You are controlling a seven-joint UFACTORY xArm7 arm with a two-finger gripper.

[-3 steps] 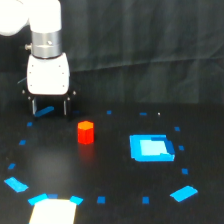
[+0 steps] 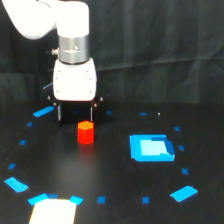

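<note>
A small red six-sided block (image 2: 86,132) sits on the dark table, left of the middle of the camera view. The white arm reaches in from the top left. Its gripper (image 2: 77,112) stands open, with dark fingers spread apart just above the block in the picture and slightly to its left. Nothing shows between them. How far the fingertips are from the block in depth is hard to judge.
To the right lies a blue square (image 2: 137,156) with a white patch (image 2: 153,148) in it. Blue tape pieces (image 2: 184,193) and small blue marks dot the black surface. A bright white patch (image 2: 52,212) lies at the bottom left. Between block and square the surface is clear.
Arm and gripper have moved right and slightly down in the picture, closer to the red block. The block and the blue square have stayed where they were.
</note>
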